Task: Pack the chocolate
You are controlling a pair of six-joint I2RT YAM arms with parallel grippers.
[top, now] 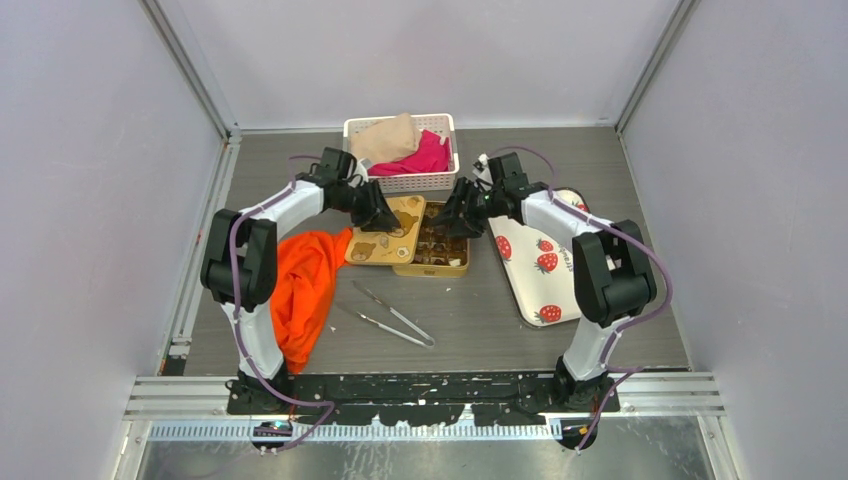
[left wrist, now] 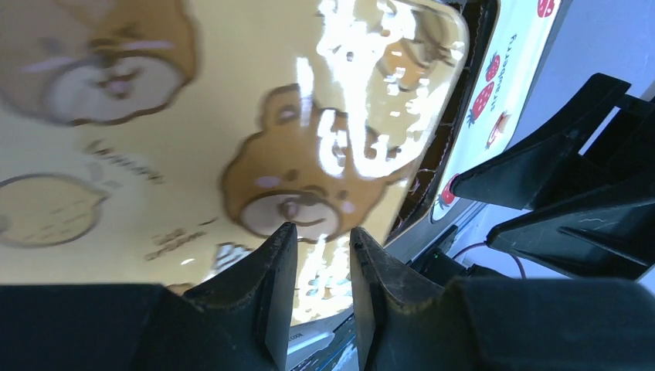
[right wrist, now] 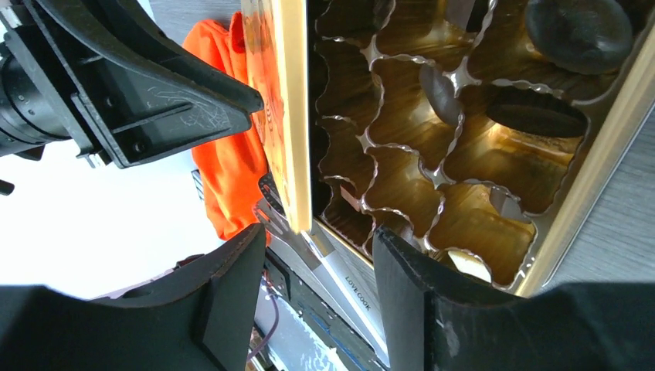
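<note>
A yellow lid with bear prints is shifted left, partly clear of the matching yellow box. My left gripper is over the lid; in the left wrist view the lid's printed face fills the space beyond its partly spread fingers. Whether they pinch it cannot be told. My right gripper stands open above the box, nothing between its fingertips. In the right wrist view, the box's scalloped compartments show several dark pieces, one of them round.
Steel tongs lie in front of the box. An orange cloth is at left, a strawberry tray at right, and a white basket with cloths behind. Table between tongs and tray is clear.
</note>
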